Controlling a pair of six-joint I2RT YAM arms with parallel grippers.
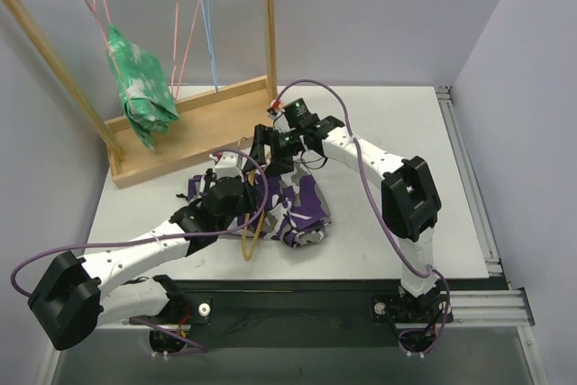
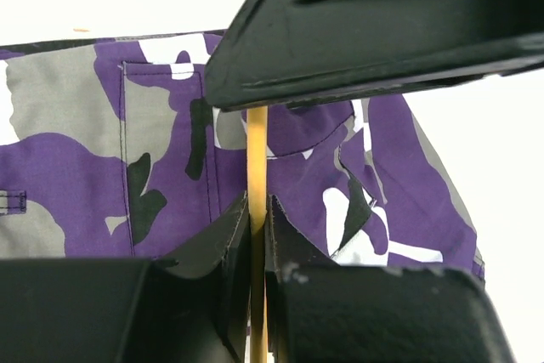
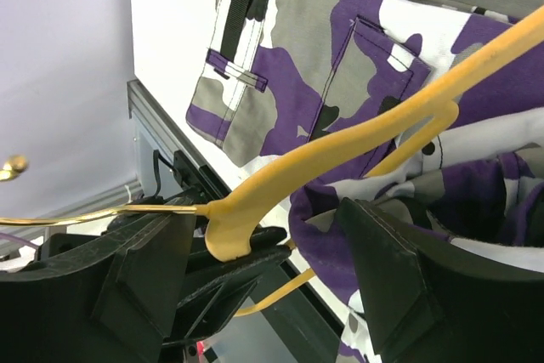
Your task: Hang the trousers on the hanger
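Observation:
Purple, grey and white camouflage trousers lie rumpled on the white table. A yellow hanger lies over them, its bars crossing the cloth and passing by a fold in the right wrist view. My left gripper is shut on a bar of the hanger. Close beside it, at the hanger's hook end, is my right gripper, part open. Between its spread fingers show the hanger's neck and a fold of the trousers; I cannot tell if either touches the cloth.
A wooden rack stands at the back left, with a green garment and pink and blue hangers on its rail. Its base lies just behind the trousers. The right side of the table is clear.

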